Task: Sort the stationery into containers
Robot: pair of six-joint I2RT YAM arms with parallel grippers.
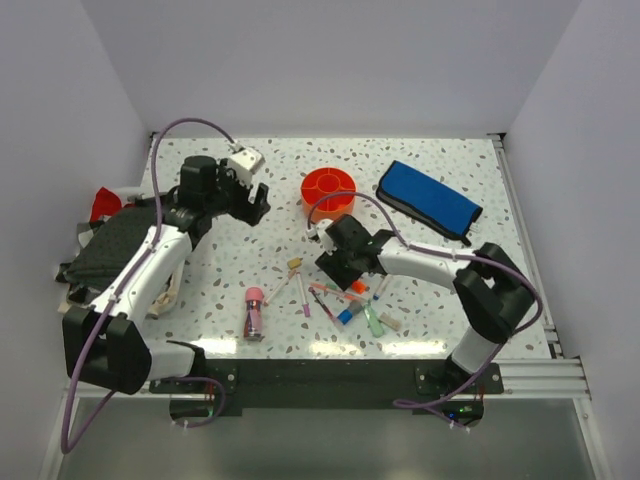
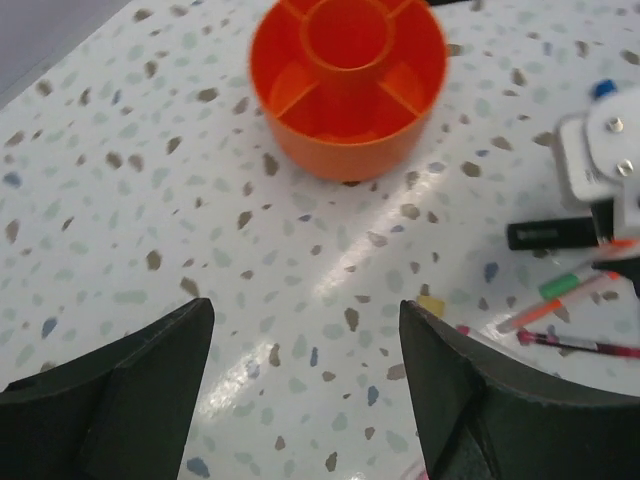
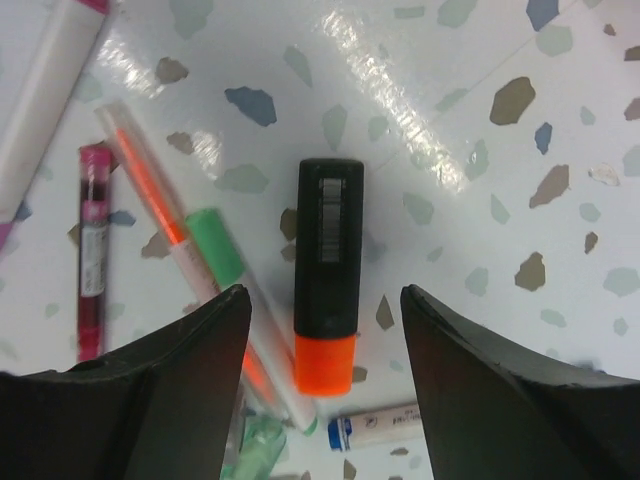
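A black marker with an orange end (image 3: 328, 250) lies on the table under my right gripper; its fingers are apart on either side of it, not touching it. To its left lie a green-capped pen (image 3: 215, 245), an orange pen (image 3: 150, 180) and a dark red pen (image 3: 93, 250). My left gripper stands open over bare table, nothing between its fingers. Beyond it is the round orange divided container (image 2: 350, 150), whose visible compartments look empty. A pink-topped bottle (image 1: 254, 312) lies at the front left.
A blue flat case (image 1: 430, 197) lies at the back right. A dark bag (image 1: 125, 245) fills the left edge. Several pens, a yellow eraser (image 1: 295, 263) and a blue item (image 1: 350, 311) are scattered mid-front. The table's back left is clear.
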